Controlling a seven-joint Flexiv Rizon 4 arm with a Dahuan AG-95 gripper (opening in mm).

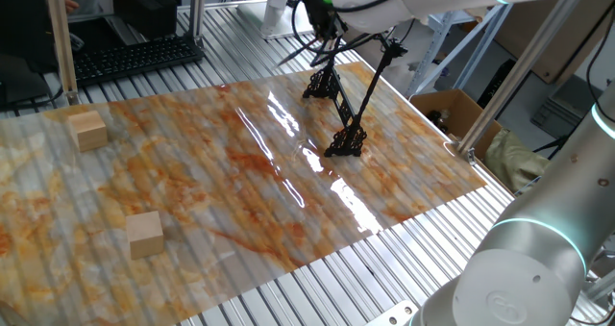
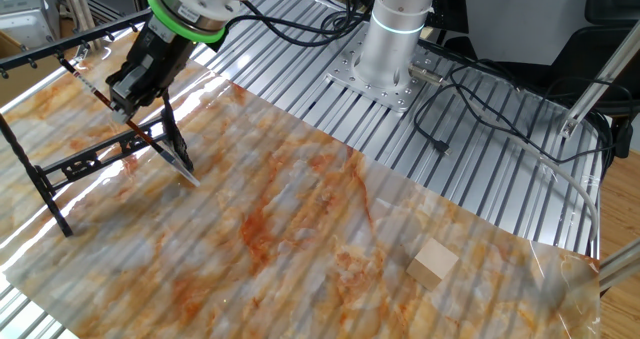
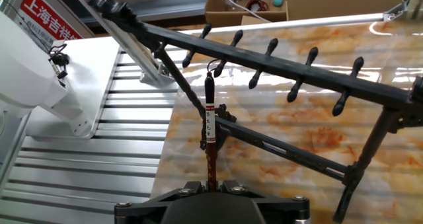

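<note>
A dark writing brush with a white label band (image 3: 210, 121) runs up from between the fingers of my gripper in the wrist view. My gripper is shut on its handle. In exterior view 2 the brush (image 2: 180, 165) slants across the black rack, its pale tip low and to the right of my gripper (image 2: 122, 111). The rack (image 3: 284, 62) carries a row of pegs along its top bar. At the brush's upper end a thin cord loop (image 3: 213, 65) shows close to a peg; whether it is around that peg I cannot tell.
Two wooden blocks, one nearer (image 1: 145, 235) and one farther (image 1: 87, 131), sit on the marbled sheet (image 1: 207, 163), well away from the rack. The sheet between them and the rack is clear. A keyboard (image 1: 135, 61) lies at the back left.
</note>
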